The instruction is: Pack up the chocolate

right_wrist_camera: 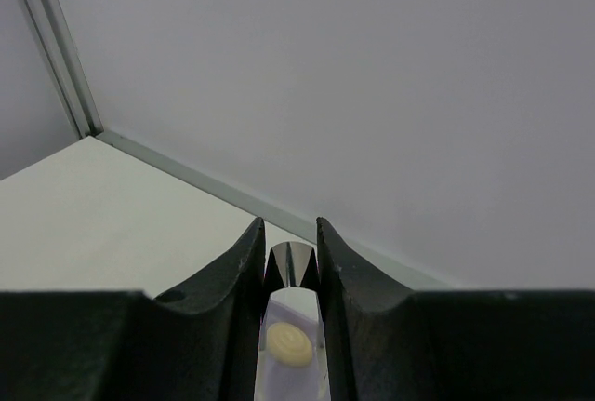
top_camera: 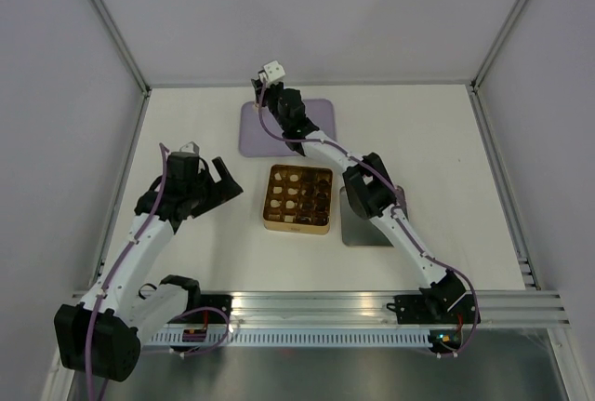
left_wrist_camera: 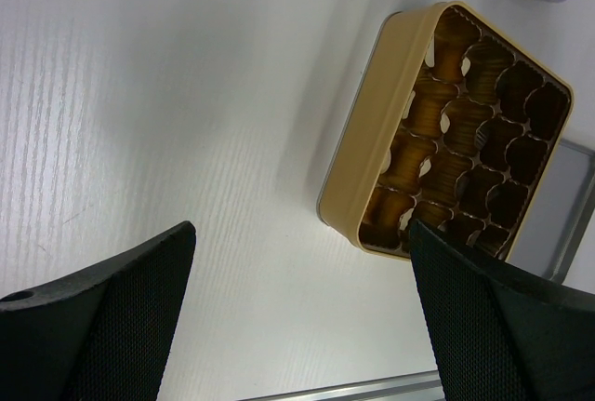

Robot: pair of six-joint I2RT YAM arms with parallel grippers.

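Note:
A tan chocolate box with a brown compartment insert stands mid-table; some compartments show pale pieces in the top view. A purple tray lies behind it. Over that tray my right gripper is shut on a small silvery piece; a pale yellow piece shows below on the tray. My left gripper stands open left of the box, nothing between its fingers.
A grey tray lies right of the box, partly under my right arm. The left and back-right parts of the table are clear. Walls enclose the sides and back.

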